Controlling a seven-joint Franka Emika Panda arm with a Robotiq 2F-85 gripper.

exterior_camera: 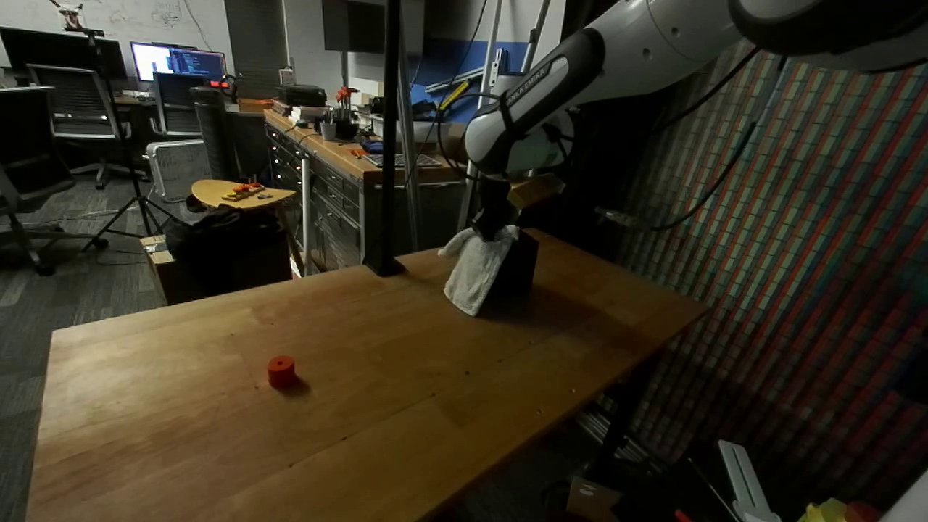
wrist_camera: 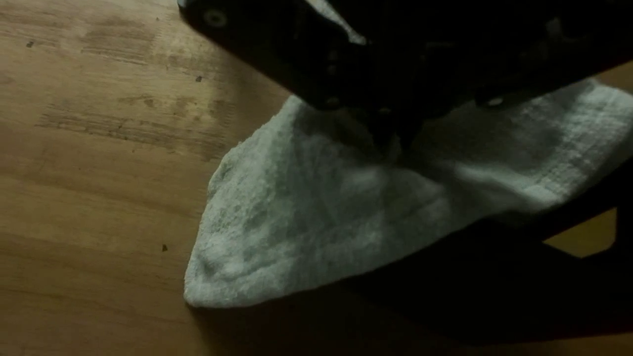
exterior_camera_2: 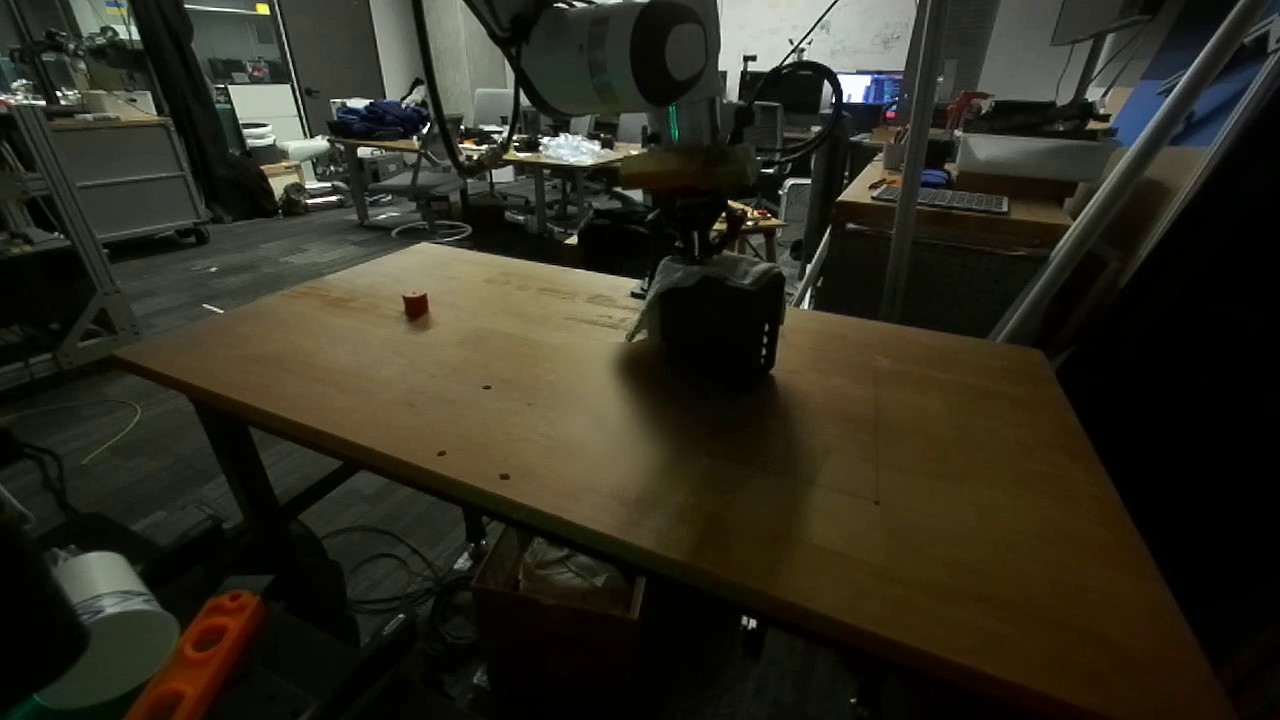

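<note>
A whitish cloth (exterior_camera: 478,267) hangs over a black box-like object (exterior_camera: 519,267) standing on the wooden table. From exterior view 2, the dark side of that black object (exterior_camera_2: 717,326) faces the camera, with the cloth (exterior_camera_2: 763,271) along its top. My gripper points down at the top of the cloth and is shut on a fold of it; creases run out from the fingertips. The wrist view shows the cloth (wrist_camera: 332,219) spread on both sides of the gripper. Deep shadow hides much of the fingers.
A small red cylinder (exterior_camera: 280,371) stands alone on the table (exterior_camera: 365,365), well away from the cloth. Bare tabletop lies between them. A black upright post (exterior_camera: 391,148) rises at the table's back edge, left of the gripper.
</note>
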